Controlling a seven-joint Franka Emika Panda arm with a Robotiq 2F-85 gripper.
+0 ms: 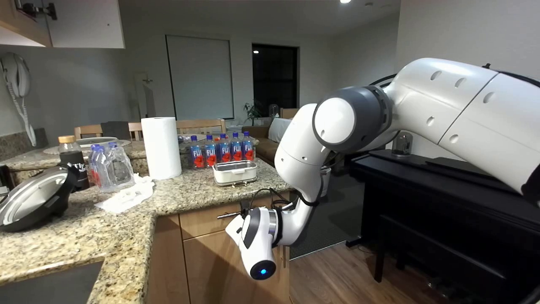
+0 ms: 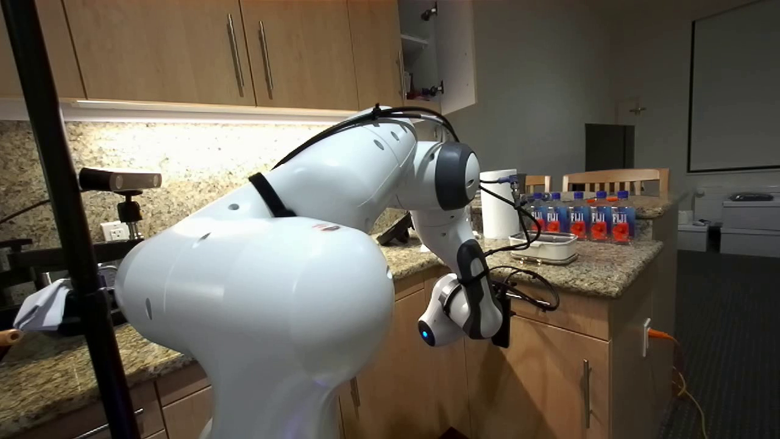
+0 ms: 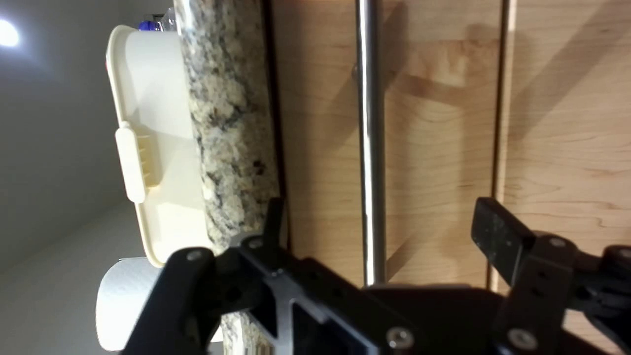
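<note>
In the wrist view a shiny metal bar handle (image 3: 371, 142) runs across a light wood drawer front (image 3: 438, 154) below the granite counter edge. My gripper stands open, its two black fingers wide apart, with the handle's line passing through the gap between them. One finger (image 3: 273, 222) is by the counter edge, the other (image 3: 500, 233) over the seam at the drawer's lower edge. Whether either finger touches the wood cannot be told. Exterior view 1 shows the end of the handle (image 1: 228, 215) beside my hand, and the drawer looks shut.
On the counter above the drawer stand a white container (image 1: 235, 172) on a rack, several water bottles (image 1: 222, 150) and a paper towel roll (image 1: 161, 148). The granite counter edge (image 3: 227, 124) lies close to the fingers. Black cables (image 2: 537, 285) loop around the wrist.
</note>
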